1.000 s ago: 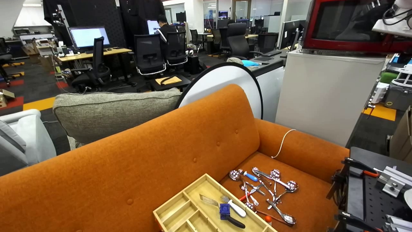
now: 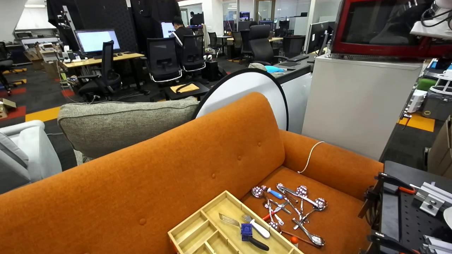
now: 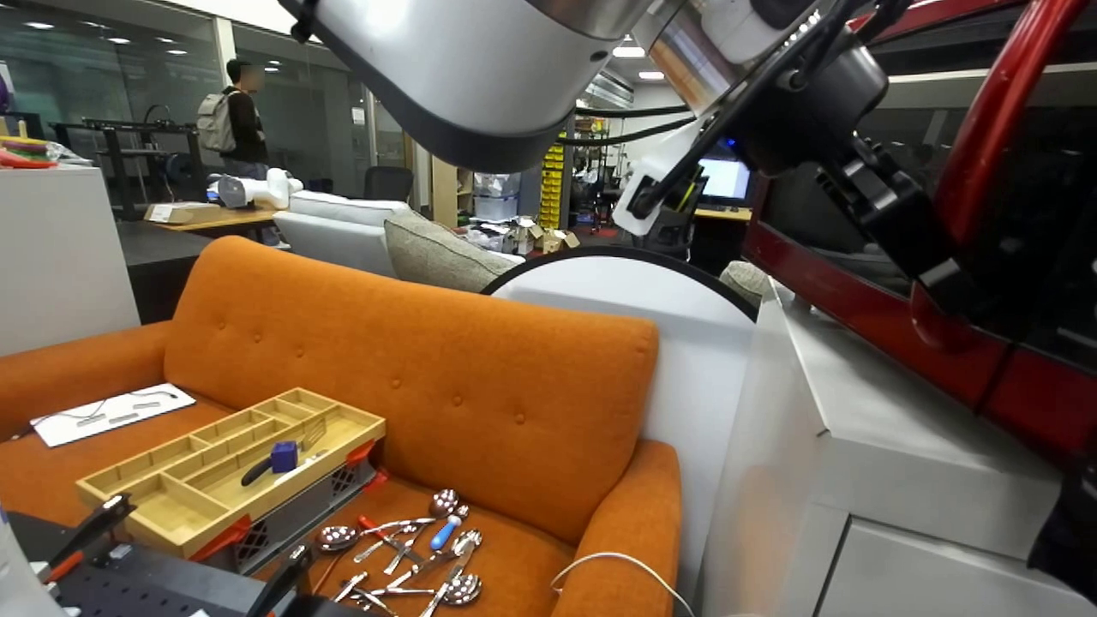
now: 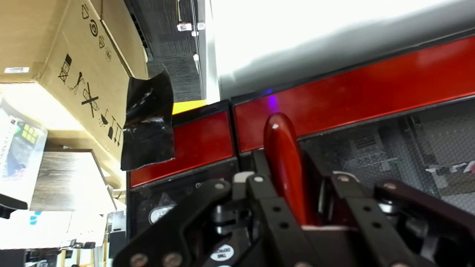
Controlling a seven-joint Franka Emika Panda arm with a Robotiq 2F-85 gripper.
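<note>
A red microwave (image 2: 377, 51) with a dark glass door stands on top of a white cabinet. In the wrist view its long red door handle (image 4: 281, 133) runs up between the two fingers of my gripper, which is shut on it. Only a narrow seam shows between the door's red frame (image 4: 356, 86) and the control panel, so the door looks closed. From exterior view 2, my gripper (image 3: 948, 283) reaches the handle's lower part from the left. Exterior view 1 leaves the gripper's fingers out of sight.
Under the microwave is the white cabinet (image 2: 360, 97). An orange couch (image 2: 186, 177) bears a wooden tray (image 3: 154, 483) and several loose ladles and utensils. Cardboard boxes (image 4: 84, 58) stand beyond the panel side in the wrist view. A black flap (image 4: 149, 120) sticks out nearby.
In exterior view 1 the white part of my arm at the top right has shifted very slightly right. The microwave, couch and tray look unchanged.
</note>
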